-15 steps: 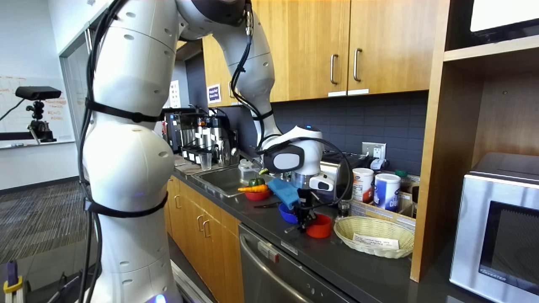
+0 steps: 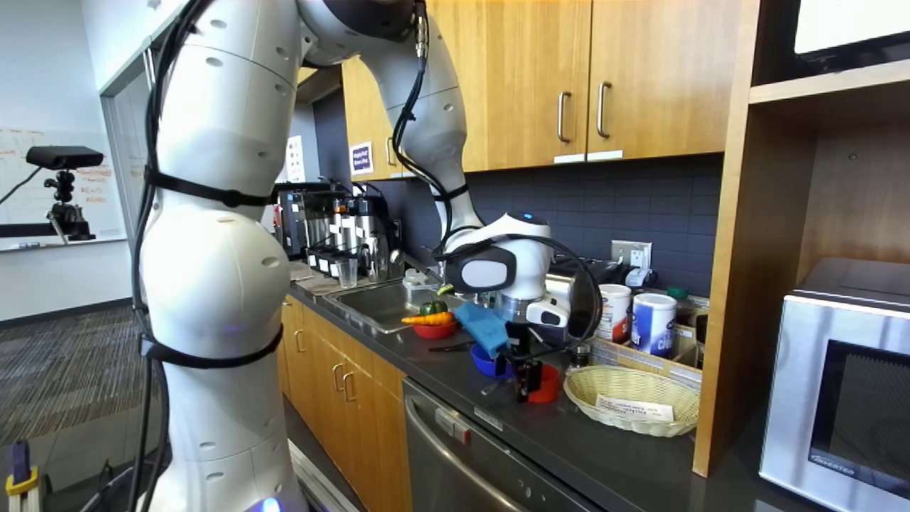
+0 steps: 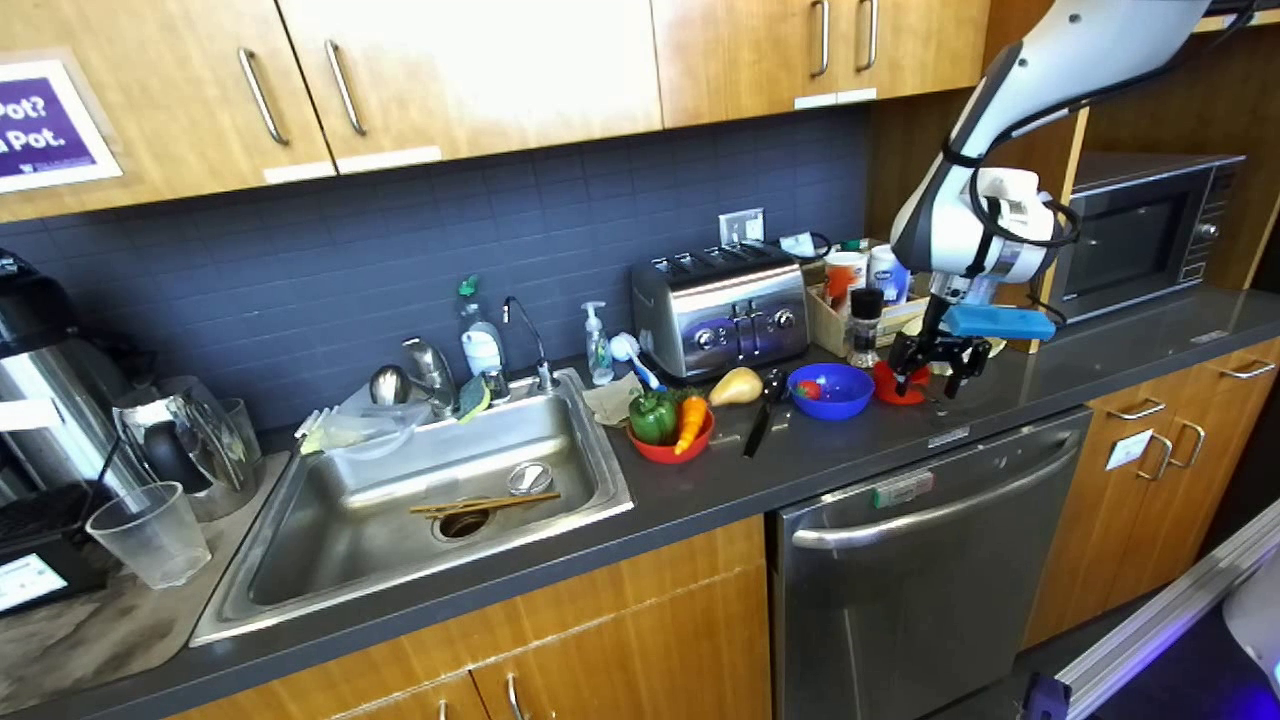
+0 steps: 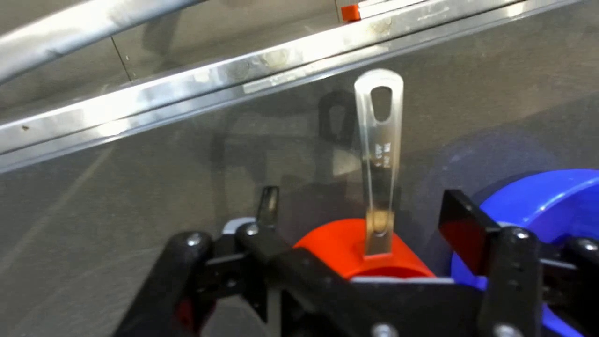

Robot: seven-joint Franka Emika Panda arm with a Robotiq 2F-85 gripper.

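Note:
A red measuring cup (image 4: pixel 342 241) with a flat metal handle (image 4: pixel 380 163) sits on the dark counter. My gripper is above it, its fingers apart on either side of the handle. One finger (image 4: pixel 268 208) is left of the handle in the wrist view, the other (image 4: pixel 466 230) right of it near the blue bowl (image 4: pixel 533 196). Neither appears to touch the handle. In exterior view 2 the gripper (image 3: pixel 930 366) partly covers the red cup (image 3: pixel 897 386). The cup's lower part is hidden in the wrist view.
The blue bowl (image 3: pixel 834 392) holds a small red item. Left of it are a dark-handled utensil (image 3: pixel 764 414) and a red bowl of vegetables (image 3: pixel 663 451). A wicker basket (image 2: pixel 580 395) stands right of the cup. The dishwasher's metal top edge (image 4: pixel 252 70) runs close by.
My gripper has moved slightly to the right in exterior view 1 and now covers more of the red cup. The cup and bowls show no clear movement.

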